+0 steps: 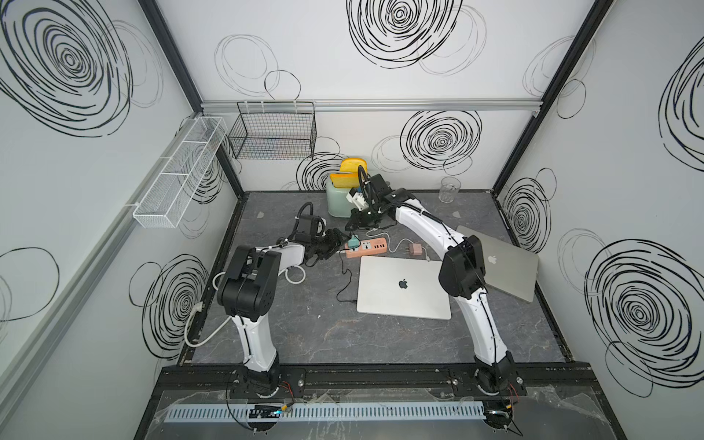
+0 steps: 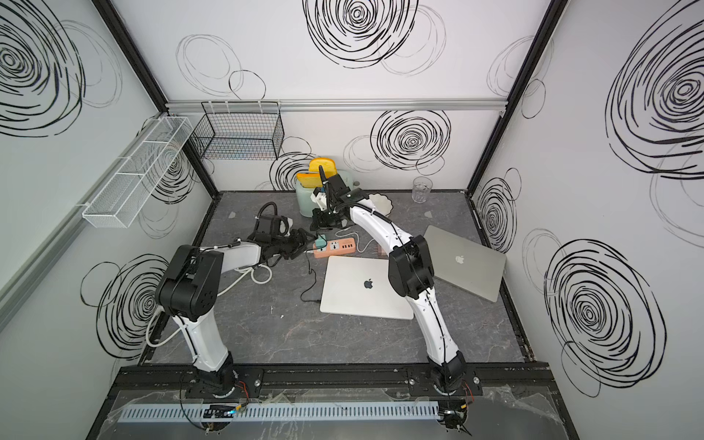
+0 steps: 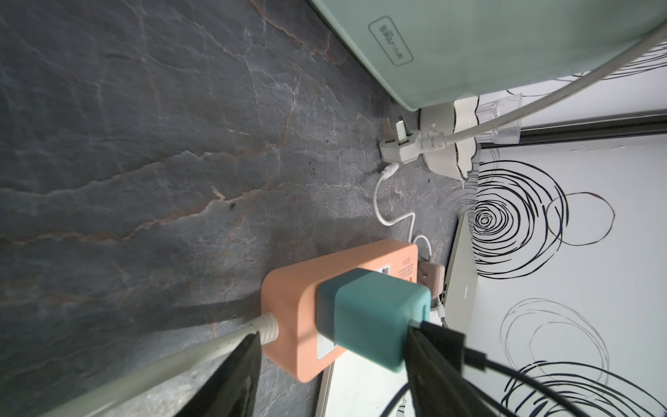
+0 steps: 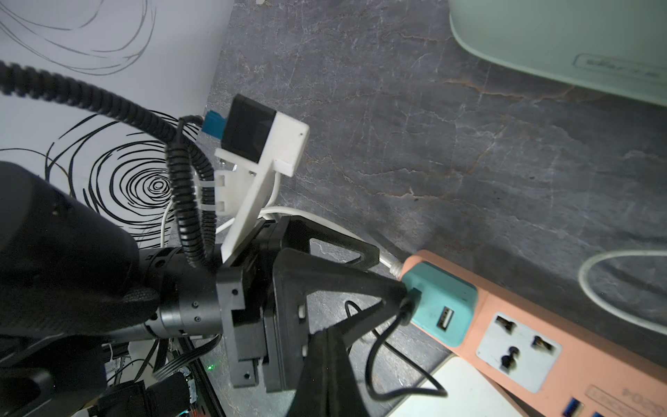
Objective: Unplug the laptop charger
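The teal charger (image 4: pixel 444 295) sits seated in the end socket of the orange power strip (image 4: pixel 580 371). A black plug (image 3: pixel 444 342) is in its face, and from it the black cable (image 4: pixel 406 394) loops toward the laptop. In the right wrist view my right gripper is shut, its fingers together with nothing between them; the cable loop hangs outside them, to their right. My left gripper stands open at the strip's cord end, one finger (image 3: pixel 434 378) close against the charger's face by the plug. Whether it touches is unclear.
A silver laptop (image 1: pixel 403 297) lies just in front of the strip, another laptop (image 1: pixel 506 265) at the right. Behind stands a green toaster (image 1: pixel 340 199). A loose white plug (image 3: pixel 403 147) and a pink adapter (image 1: pixel 415 249) are nearby. The front left table has a white cord lying across it.
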